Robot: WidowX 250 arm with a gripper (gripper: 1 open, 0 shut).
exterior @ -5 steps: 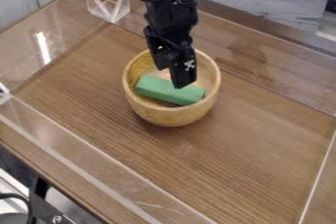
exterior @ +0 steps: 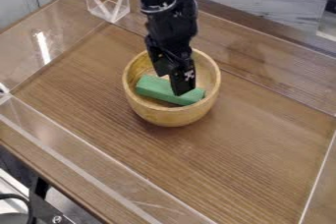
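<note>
A round tan bowl (exterior: pixel 168 111) sits on the wooden table, holding a green block (exterior: pixel 165 92) that lies at its front. A lighter item behind the block is partly hidden. My black gripper (exterior: pixel 175 72) reaches down from the top into the middle of the bowl, hiding part of the green block. I cannot tell whether its fingers are open or shut, or whether anything is between them.
A clear plastic container (exterior: pixel 106 2) stands at the back left near the arm. The wooden table (exterior: pixel 250 149) is clear to the right and in front. Cables lie off the lower-left edge.
My gripper has moved slightly down into the bowl. The bowl and green block look nearly unchanged.
</note>
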